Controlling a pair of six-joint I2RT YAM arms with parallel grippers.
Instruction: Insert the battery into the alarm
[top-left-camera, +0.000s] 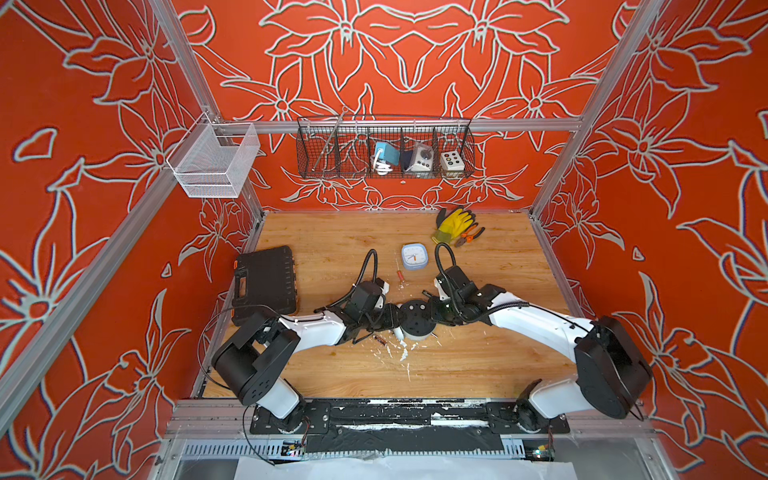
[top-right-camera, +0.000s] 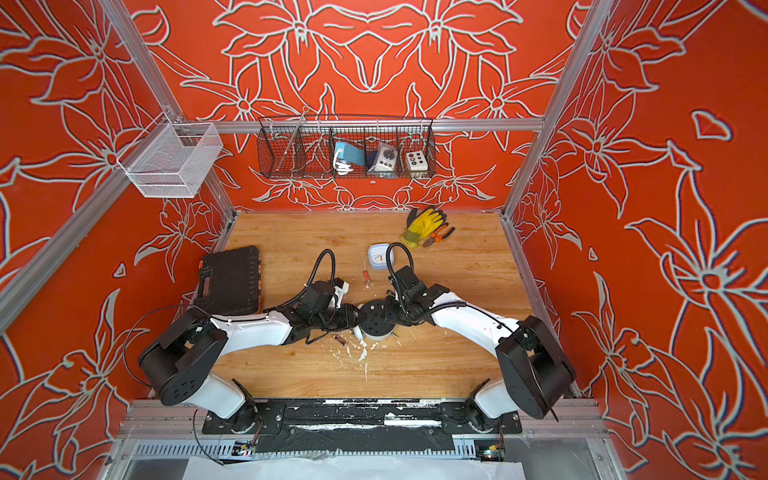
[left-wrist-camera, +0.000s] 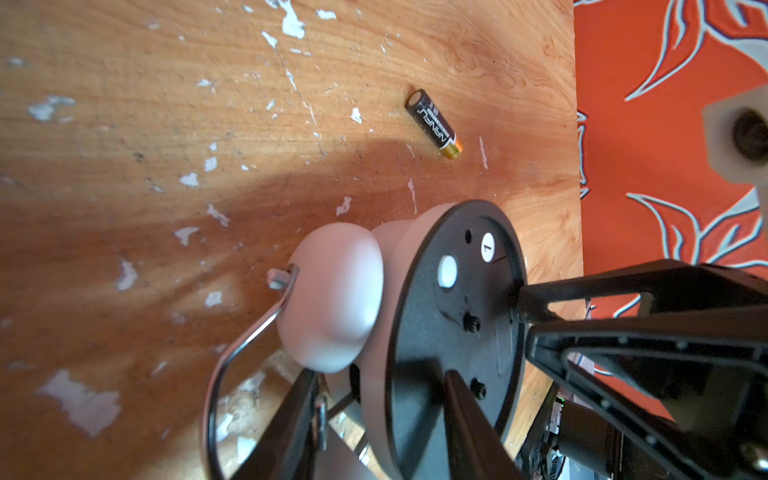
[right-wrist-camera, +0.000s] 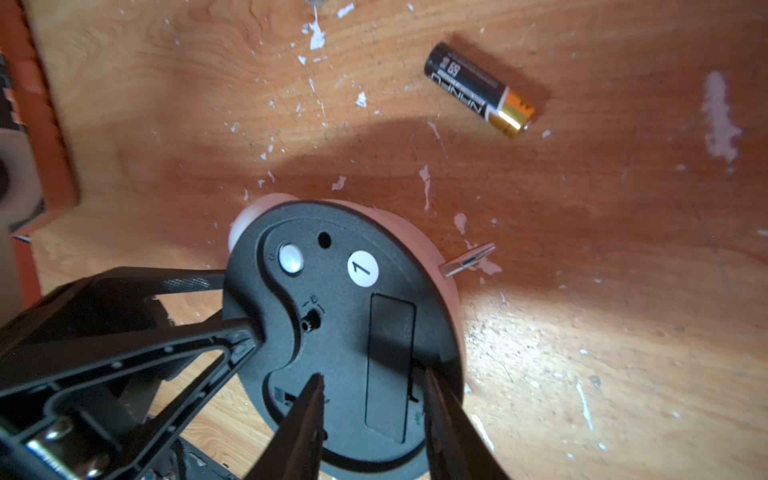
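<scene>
The round alarm clock has its black back facing up, showing a rectangular battery cover, and a white bell at its side. My left gripper is shut on the clock's rim. My right gripper is over the clock's back near the cover, its fingers part open and apart. A loose black-and-gold battery lies on the table beside the clock, apart from both grippers.
A black case lies at the left, a small blue square object behind the grippers, gloves at the back right. Wire baskets hang on the rear rail. The back table has free room.
</scene>
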